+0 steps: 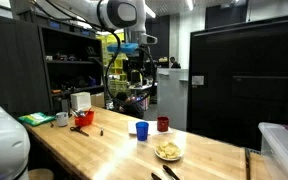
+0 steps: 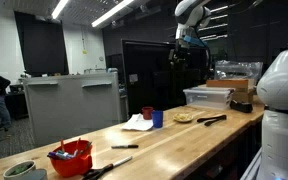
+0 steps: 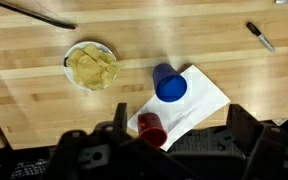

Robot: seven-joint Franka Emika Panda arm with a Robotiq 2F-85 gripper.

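High over the table hangs my gripper, its two dark fingers set wide apart in the wrist view with only the distant tabletop between them. Beneath it are a blue cup [image 3: 169,83] and a red mug [image 3: 152,128], the mug partly hidden by a finger. Both are on or beside a white paper sheet [image 3: 205,99]. A white plate [image 3: 70,67] of yellowish chips stands near the blue cup. In exterior view 1 the blue cup [image 1: 142,130] and red mug [image 1: 163,124] are well below the gripper [image 1: 135,77].
A red basket [image 2: 70,158] with items, a bowl [image 2: 20,170] and several dark-handled tools, one a pair of scissors, lie about the table. A clear plastic bin [image 2: 209,97] is at the far end. Bare wood [image 1: 109,150] lies open mid-table.
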